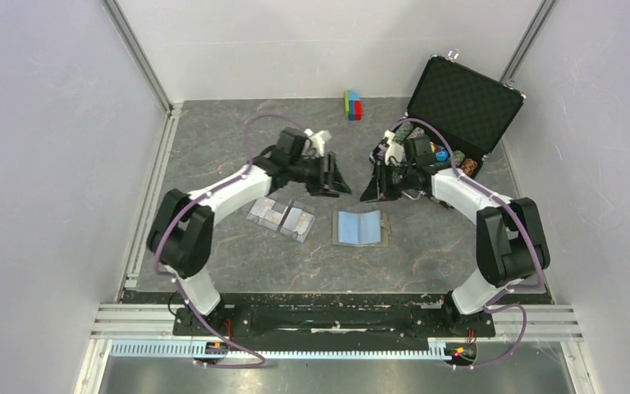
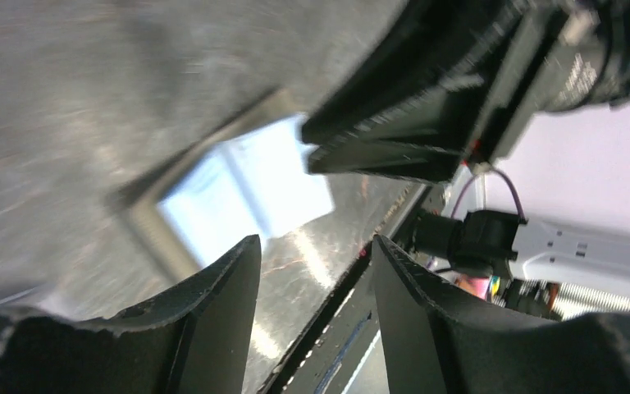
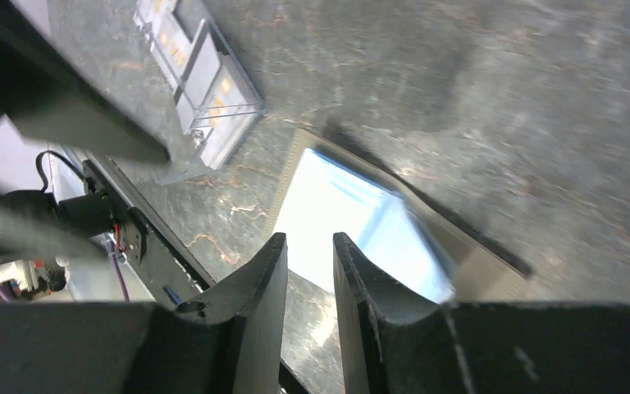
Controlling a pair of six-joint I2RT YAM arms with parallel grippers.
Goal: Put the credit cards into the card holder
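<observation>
The open card holder with light blue inside and a grey-brown cover lies at the bench's front middle. To its left, a clear tray holds several pale cards. My left gripper is above the table, up and left of the holder, open with nothing between its fingers. My right gripper hovers above and right of the holder, its fingertips close together in the right wrist view, with nothing visible between them.
An open black case with assorted items fills the back right. Coloured blocks stand at the back. The back left of the table is clear.
</observation>
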